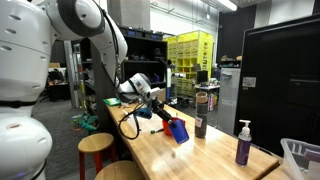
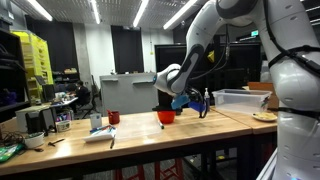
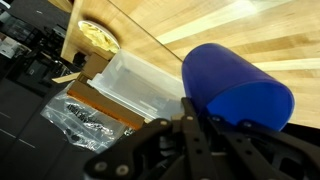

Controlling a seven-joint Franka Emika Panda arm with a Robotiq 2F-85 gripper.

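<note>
A blue cup fills the middle of the wrist view, with my gripper shut on it at its near side. In exterior view 1 the same blue cup hangs tilted above the wooden table, below and right of the arm's wrist. A red container is directly behind or beside it there. From exterior view 2, the red container stands on the table and the blue cup is held tilted close above it. Whether the two touch I cannot tell.
A dark canister and a purple pump bottle stand on the table's right side. A clear plastic bin is at the far right. The table's front middle is clear. Stools stand beside the table.
</note>
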